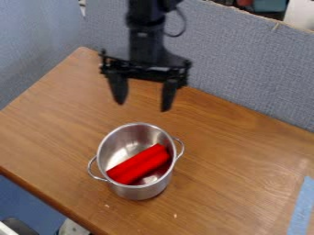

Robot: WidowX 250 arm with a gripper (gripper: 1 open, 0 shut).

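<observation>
My gripper (143, 92) is open above and behind the steel pot, its two black fingers spread apart and pointing down, with nothing visible between them. The pot (160, 184) stands on the wooden table (238, 154) at the lower middle, with a thin wire handle on either side. A red cylindrical object (139, 163) lies diagonally inside it.
A grey padded wall (241, 68) runs along the back. A pale blue strip (300, 207) shows at the lower right edge. The table is clear to the left and right of the pot.
</observation>
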